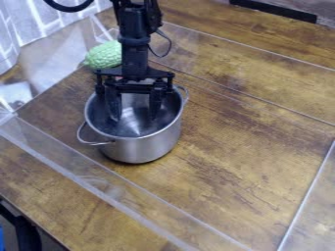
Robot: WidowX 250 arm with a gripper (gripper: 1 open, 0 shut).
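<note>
My black gripper [133, 90] reaches down into a steel pot [137, 145] with side handles, left of the middle of the camera view. Its fingers are spread over the pot's opening, their lower parts dark against the interior; whether anything is between them I cannot tell. A pale green, elongated, bumpy vegetable-like object [102, 55] lies just behind the pot, to the left of the arm.
The wooden surface [249, 118] is clear to the right of the pot and in front. Clear plastic edges [66, 157] run along the left and right sides. Crumpled light material [26, 44] lies at the back left.
</note>
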